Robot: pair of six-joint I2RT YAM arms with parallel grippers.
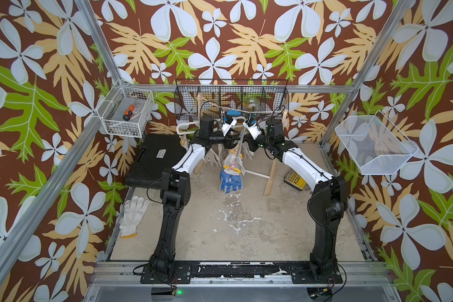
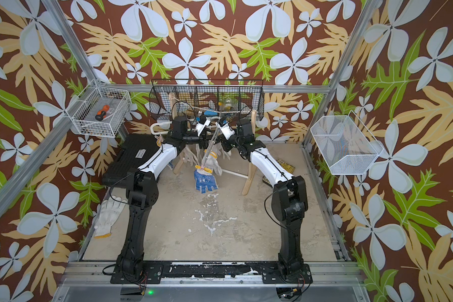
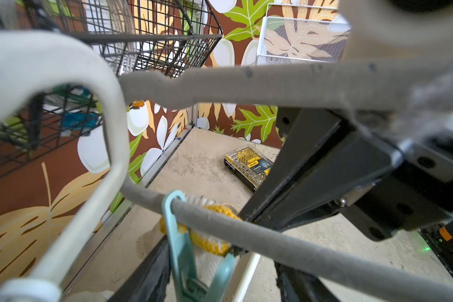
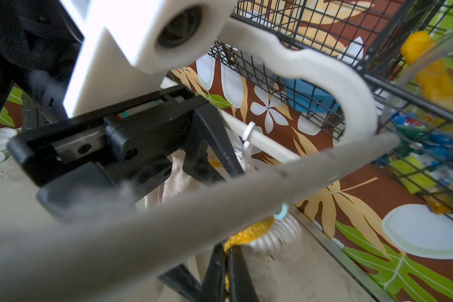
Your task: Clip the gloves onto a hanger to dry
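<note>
Both grippers meet at a hanger on the wooden rack, with gloves hanging below, including a blue-patterned glove. In the left wrist view, a teal clip sits by the grey hanger bar, in front of a glove's yellow cuff, between the apart fingers of my left gripper. My right gripper is shut at a yellow cuff in the right wrist view, partly behind the bar. A loose white glove lies at the table's left front.
A black wire basket hangs behind, white baskets at the sides. A black case lies left, a bit box right. The front middle of the table is clear apart from white flakes.
</note>
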